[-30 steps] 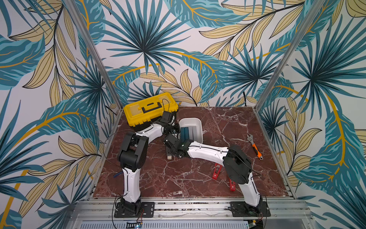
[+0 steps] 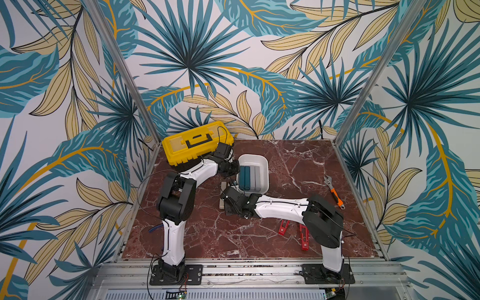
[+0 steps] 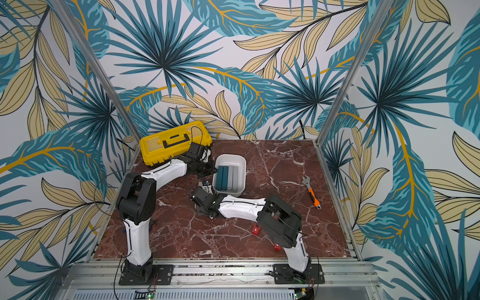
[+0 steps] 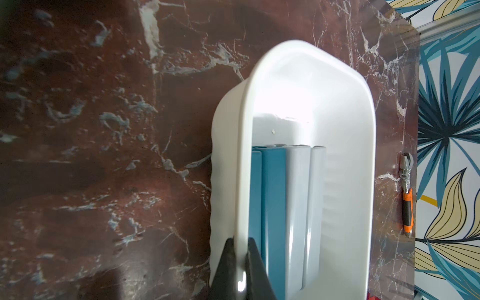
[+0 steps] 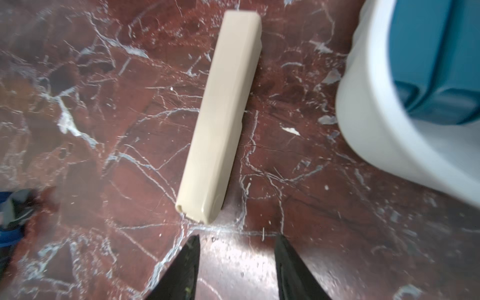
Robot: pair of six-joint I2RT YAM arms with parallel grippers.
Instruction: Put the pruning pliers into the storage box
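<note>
The white storage box sits on the table just right of my left gripper, which is shut on its near rim with the thin wall between its fingers. A blue-handled tool lies at the table's left side; part of it, blue and grey, shows at the left edge of the right wrist view. Whether this is the pruning pliers I cannot tell. My right gripper stands open, left of the box, its fingers apart with nothing between them. A beige bar lies past its fingertips on the table.
Blue and grey bars fill much of the white box. The yellow toolbox is at the back left, close to my left arm. An orange-handled wrench lies right, red clamps toward the front. Back right is clear.
The white box and my left gripper on its rim have shifted slightly right. My right gripper has moved a little toward the front and right, uncovering more of the beige bar.
</note>
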